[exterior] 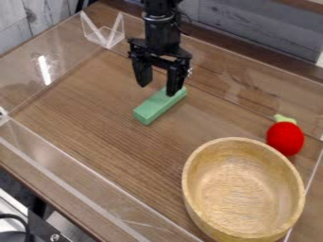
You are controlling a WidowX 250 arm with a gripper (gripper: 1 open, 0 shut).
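My black gripper (161, 68) hangs at the top centre of the camera view with its fingers apart and open. Just in front of it and below, a mint-green flat block (159, 107) lies on the wooden table, slanting toward the upper right, apart from the fingers as far as shows.
A yellow bowl (241, 172) fills the lower right. A red tomato-like object (284, 139) with a pale green tip lies at the right. The table's middle and left are mostly clear. Clear plastic pieces and black cabling sit at the left edge.
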